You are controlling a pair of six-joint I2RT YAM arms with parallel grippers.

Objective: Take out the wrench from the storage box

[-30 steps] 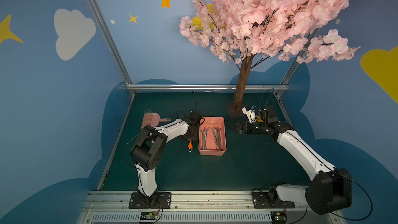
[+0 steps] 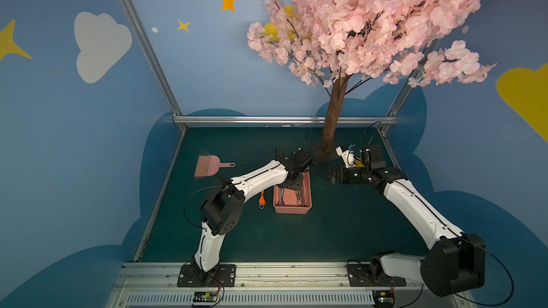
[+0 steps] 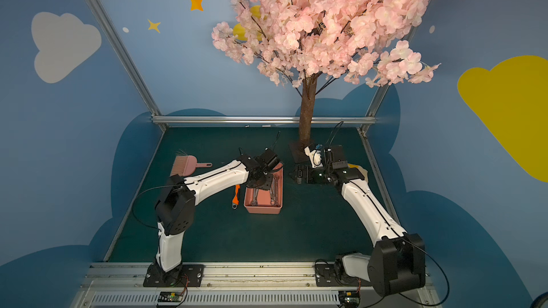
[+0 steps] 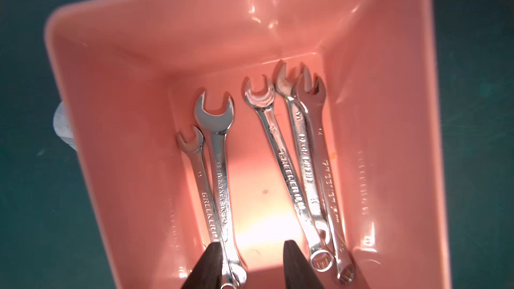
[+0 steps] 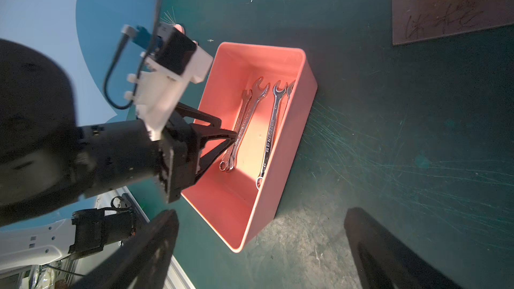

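Note:
A salmon-pink storage box point(image 2: 292, 211) stands mid-table with several silver wrenches lying inside. In the left wrist view, a pair of wrenches lies at the left, a small one point(image 4: 200, 179) and a larger one point(image 4: 218, 155); a group point(image 4: 291, 182) lies along the right wall. My left gripper is over the box, its fingers parted with nothing between them. From the right wrist view, its fingertips point(image 5: 227, 135) appear above the left pair; whether they touch is unclear. My right gripper stands open and empty to the box's right.
An orange-handled tool point(image 2: 262, 200) lies just left of the box. A pink hand brush point(image 2: 207, 166) lies farther left. A tree's base plate point(image 5: 449, 5) is behind and right of the box. The table's front area is clear.
My left arm has moved right from the orange-handled tool beside the box and now hangs over the box. That tool stays on the table. The right arm has hardly moved.

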